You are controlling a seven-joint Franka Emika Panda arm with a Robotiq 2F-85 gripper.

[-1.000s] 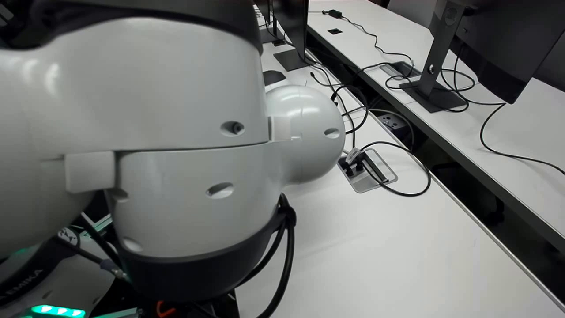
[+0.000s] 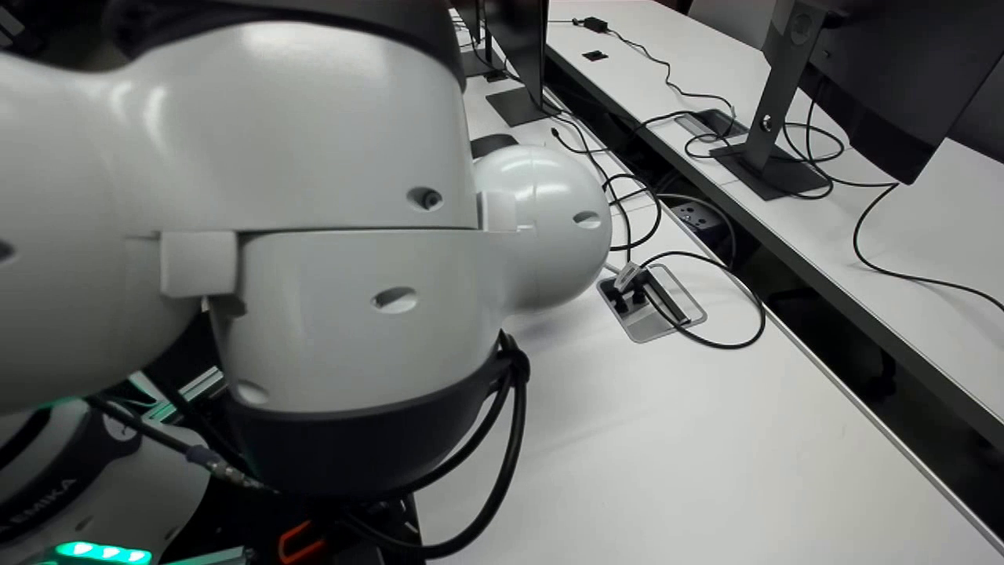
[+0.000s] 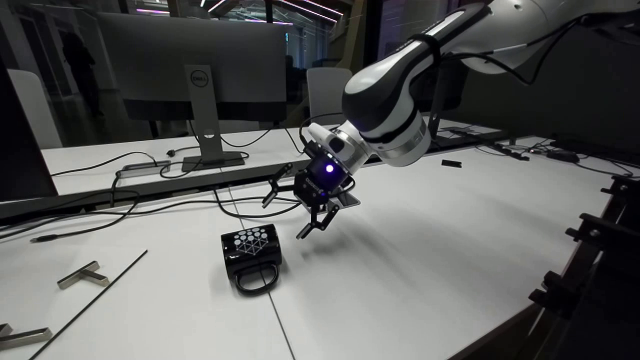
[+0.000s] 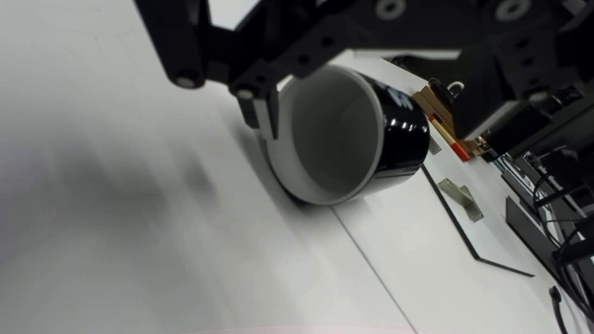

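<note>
A black mug (image 3: 247, 255) with a white dot-and-line print lies on its side on the white table, handle toward the front in exterior view 2. My gripper (image 3: 283, 219) hangs up and to the right of it, tilted toward it, its fingers spread wide with nothing between them. The wrist view looks into the mug's pale opening (image 4: 337, 136), which faces my gripper. One fingertip (image 4: 267, 114) overlaps the left of the rim in that view; whether it touches cannot be told. In exterior view 1 the arm hides both gripper and mug.
Metal brackets (image 3: 85, 274) lie left of the mug, beside a thin black strip (image 3: 96, 300). Cables (image 3: 162, 207) and a monitor stand (image 3: 207, 120) are behind. Table space to the right is clear. A socket panel (image 2: 652, 303) is set into the table.
In exterior view 1 the arm's large links have shifted slightly upward and to the right. The table items there have not moved.
</note>
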